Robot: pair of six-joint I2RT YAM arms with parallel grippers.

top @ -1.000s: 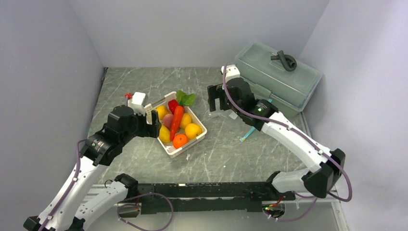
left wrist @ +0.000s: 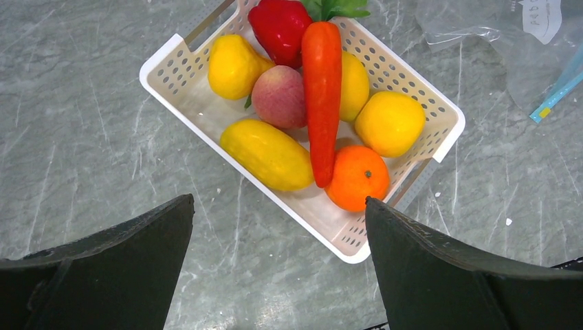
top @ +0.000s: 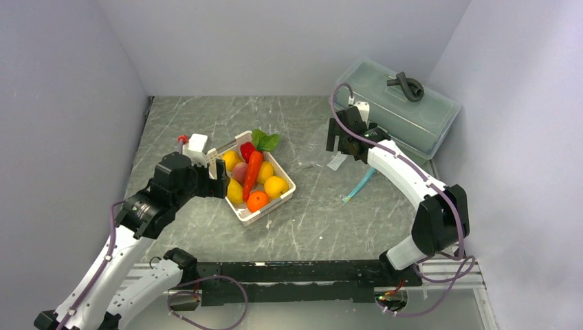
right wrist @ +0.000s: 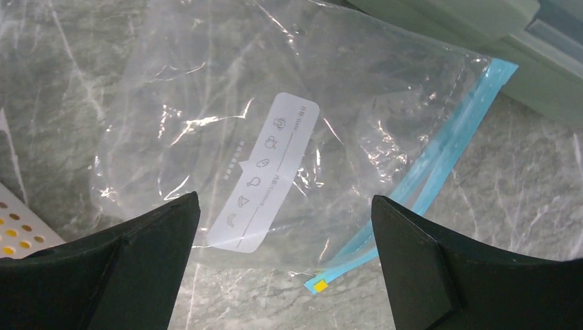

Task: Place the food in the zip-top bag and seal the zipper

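Note:
A white perforated basket [left wrist: 172, 75] holds toy food: a red pepper [left wrist: 278, 27], a carrot [left wrist: 321, 82], peach [left wrist: 277, 97], orange [left wrist: 356, 179], several yellow fruits and green leaves. My open left gripper [top: 213, 180] hangs over the basket's left side, nothing between its fingers. The clear zip bag [right wrist: 350, 117] lies flat and empty-looking right of the basket, with a white label and blue zipper [right wrist: 457, 137]. My open right gripper [top: 337, 137] hangs above the bag, holding nothing.
A lidded green plastic bin [top: 392, 113] with a black coiled item [top: 412, 89] on top stands at the back right, beside the bag. The grey marble surface is clear at the front middle and far left. Walls bound both sides and the back.
My right arm has swung right, carrying its open gripper from near the basket's back right to over the bag. The left arm is nearly unmoved.

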